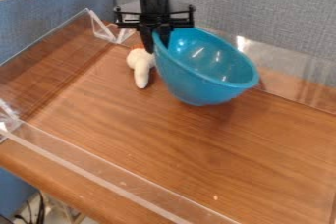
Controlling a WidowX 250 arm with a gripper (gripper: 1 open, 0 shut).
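Note:
My black gripper (155, 37) is at the top centre, shut on the near-left rim of a turquoise bowl (207, 77), which is tilted to one side. A small pale, elongated object (140, 67) lies on the wooden surface just left of the bowl, below the gripper.
The wooden tabletop (197, 159) is clear in the front and right. Clear plastic edging runs along its left and front, with a grey padded wall (273, 22) behind and a blue-lined box edge (39, 27) at the upper left.

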